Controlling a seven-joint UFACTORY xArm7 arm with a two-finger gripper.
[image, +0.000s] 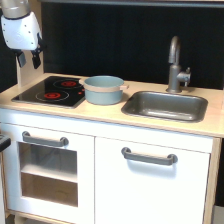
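At the upper left hangs my white gripper (29, 54), dark at its lower end, above and behind the stove's left side. Its dark fingers are apart with a clear gap between them, and no held object can be seen. A blue-green pot (103, 92) with light handles sits upright on the counter, at the right edge of the black stove top (45, 94). The gripper is well apart from the pot. What the pot holds inside is hidden by its near wall.
A steel sink (165, 105) with a dark faucet (176, 68) fills the counter's right side. Bare wood counter (105, 116) runs along the front. Below are a windowed oven door (50, 170) and a white cabinet door (150, 190), both closed. A dark object (4, 142) pokes in at left.
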